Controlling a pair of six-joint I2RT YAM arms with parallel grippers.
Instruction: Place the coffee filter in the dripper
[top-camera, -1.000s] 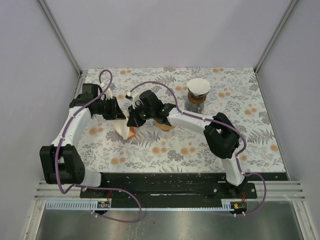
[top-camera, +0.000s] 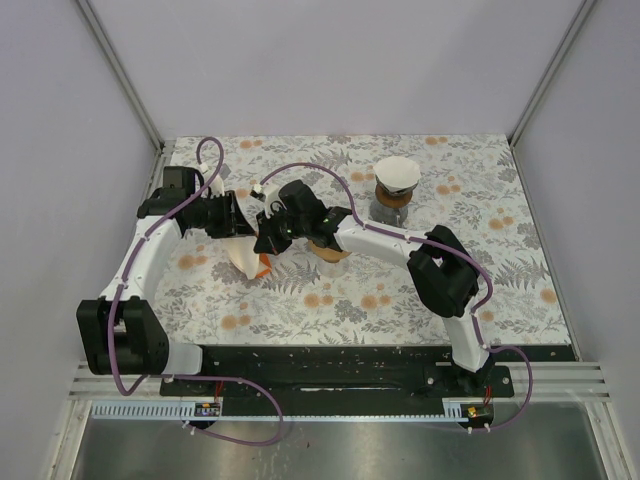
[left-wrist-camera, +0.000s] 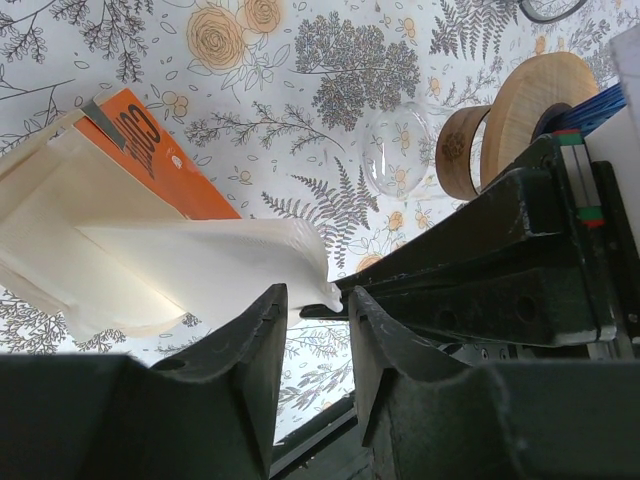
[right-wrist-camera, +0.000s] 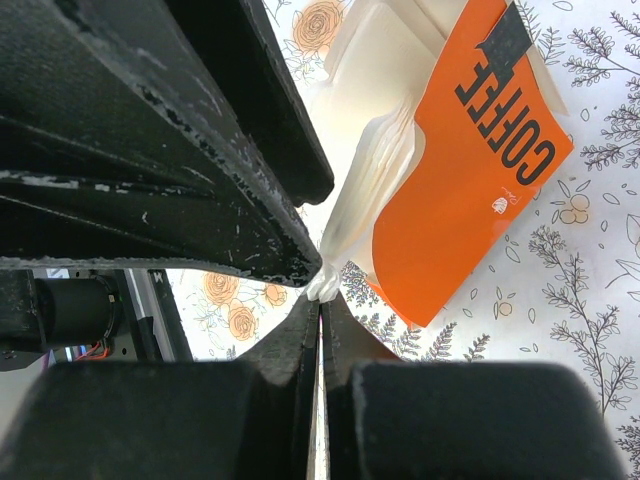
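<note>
An orange coffee filter packet (right-wrist-camera: 470, 170) lies on the patterned table with cream paper filters (left-wrist-camera: 170, 260) spilling out. My right gripper is shut, with the tip of a pleated filter pinched at its fingertips. My left gripper is just beside that tip, its fingers parted around the pleated end; whether it touches the paper is hard to tell. In the top view, both grippers meet over the packet at the left of the table. A wooden ring-shaped piece (left-wrist-camera: 460, 150), possibly the dripper, lies partly under the right arm, on its front side.
A glass piece (left-wrist-camera: 395, 150) lies near the wooden piece. At the back right stands a glass-and-wood vessel (top-camera: 390, 203) with white paper (top-camera: 398, 170) on top. The right side of the table is otherwise clear.
My left arm has shifted slightly toward the front of the table, its gripper a little higher. The right arm looks unchanged.
</note>
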